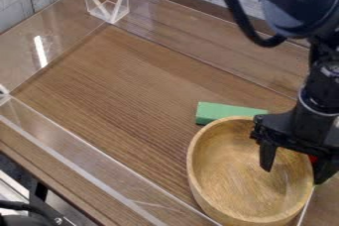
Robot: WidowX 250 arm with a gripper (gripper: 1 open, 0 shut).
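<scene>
My black gripper (291,147) hangs at the right of the camera view, open, its fingers pointing down over the right side of a wooden bowl (225,185). Nothing shows held between them. A small red object (312,162) is mostly hidden behind the gripper, at the bowl's right. A green block (225,112) lies just behind the bowl.
The wooden table (113,91) is clear in the middle and left. A clear plastic stand (107,2) sits at the far back left. Clear strips run along the left and front edges, with a dark gap beyond at bottom left.
</scene>
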